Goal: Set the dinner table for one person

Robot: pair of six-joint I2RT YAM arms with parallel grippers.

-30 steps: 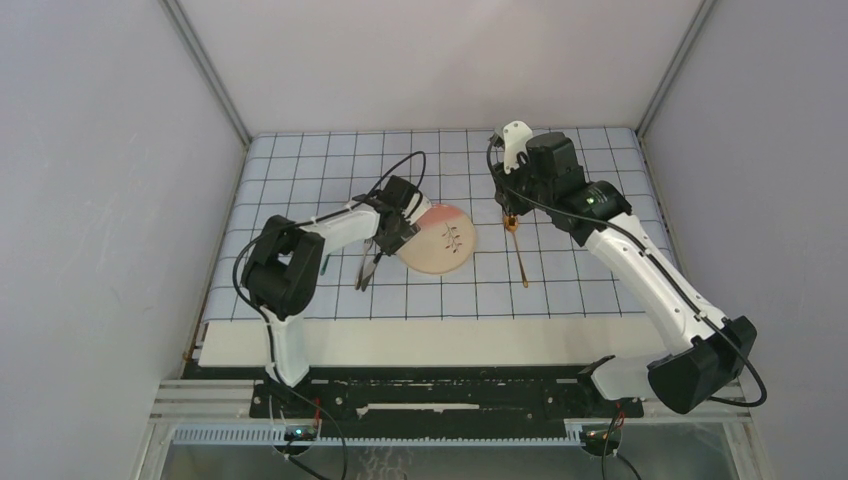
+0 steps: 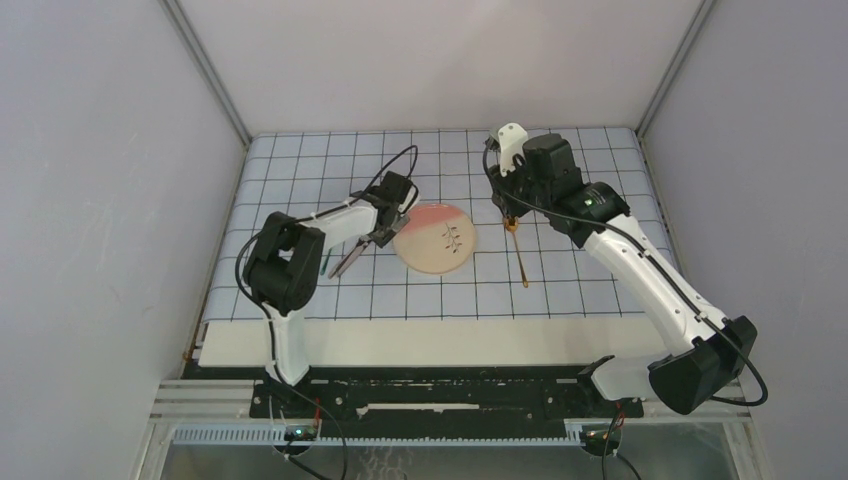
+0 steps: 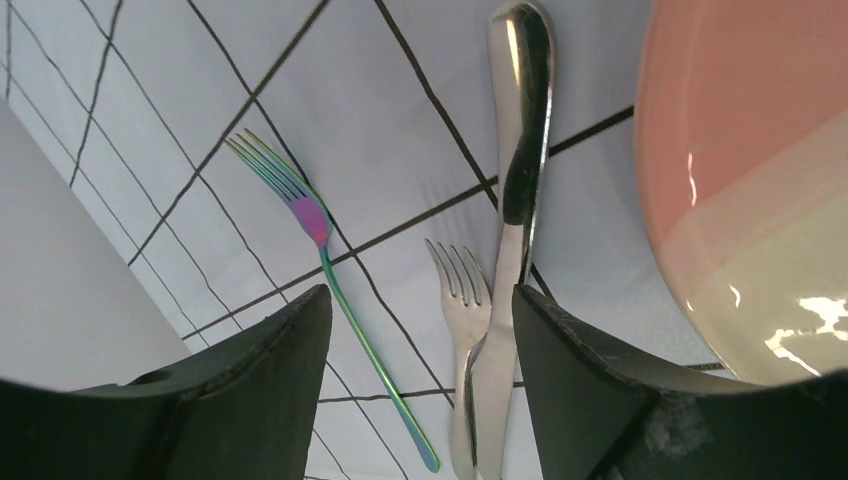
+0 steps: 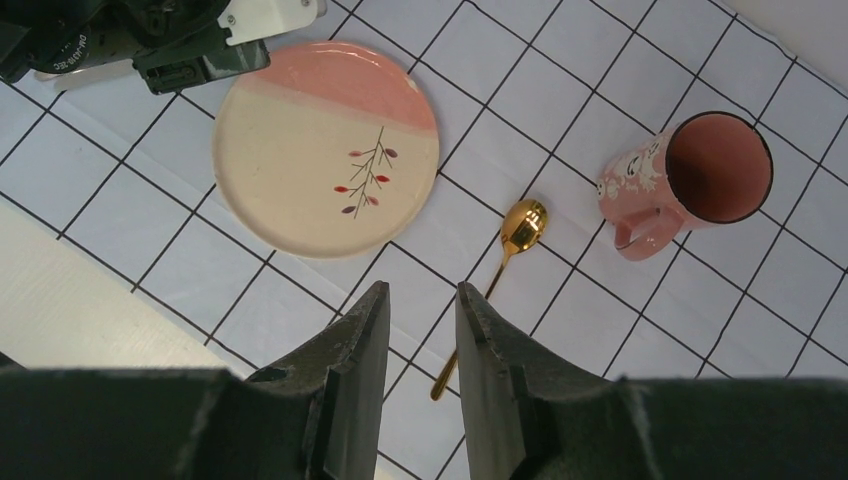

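My left gripper is open, low over the tablecloth left of the plate. A silver knife [image 3: 507, 270] and a silver fork [image 3: 466, 310] lie side by side, touching, with their lower parts between its fingers in view. The knife is close to the right finger [image 3: 565, 350]. A rainbow-coloured fork [image 3: 320, 232] rests further left. The plate [image 4: 320, 160], cream with a pink band, lies mid-table. A golden spoon [image 4: 510, 245] is right of it, beneath my right gripper, which stands open and empty. Beyond the spoon is a pink mug [image 4: 665, 185], upright.
The tablecloth [image 2: 440, 300] is bare in front of the plate. Walls bound the table left and right. The left arm [image 4: 190, 45] reaches to the plate's left edge. In the top view the right arm [image 2: 640, 250] hides the mug.
The silver knife and fork have swung, their near ends moving left, and now lie more slanted. My left gripper has shifted slightly left. The right arm has hardly moved.
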